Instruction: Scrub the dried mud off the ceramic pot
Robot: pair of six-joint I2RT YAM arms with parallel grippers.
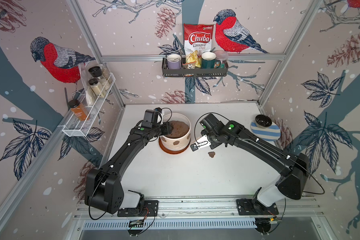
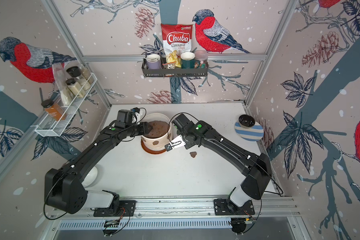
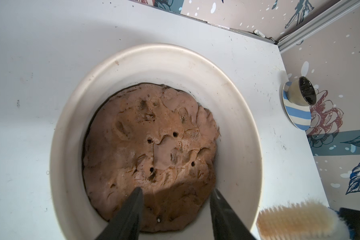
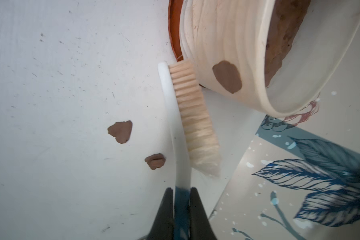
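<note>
A cream ceramic pot [image 1: 174, 142] filled with brown mud [image 3: 148, 160] stands on a terracotta saucer [image 4: 174, 28]; a dark mud patch [image 4: 226, 76] is on its outer wall. My left gripper is over the pot's near side, its fingers apart in the left wrist view; whether they grip the wall is hidden. My right gripper is shut on the handle of a white brush with pale bristles [image 4: 194, 116], held just right of the pot, beside the patched wall.
Loose mud flakes [image 4: 120, 131] lie on the white table [image 1: 188, 176]. A black bowl [image 1: 263, 120] on a striped plate [image 1: 264, 132] stands at the back right. A wire rack with jars and a hanging shelf are on the walls. The front table is clear but for a white dish at the left.
</note>
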